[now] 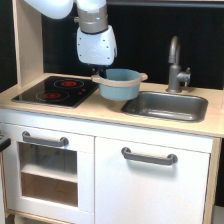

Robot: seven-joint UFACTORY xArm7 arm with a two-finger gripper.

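A blue-green pot (121, 86) with light handles is in the camera view, between the stove and the sink. My gripper (98, 73) comes down from above at the pot's left side, shut on it near the left handle. The fingers are dark and small, so their exact hold is hard to make out. Whether the pot's base clears the worktop cannot be told for sure. Its right side reaches the left edge of the sink (165, 112).
The black stove top (50, 97) with red-ringed burners is empty at the left. A grey tap (177, 70) rises behind the sink. Bare wooden worktop (100, 117) runs along the front, above two white cabinet doors with grey handles.
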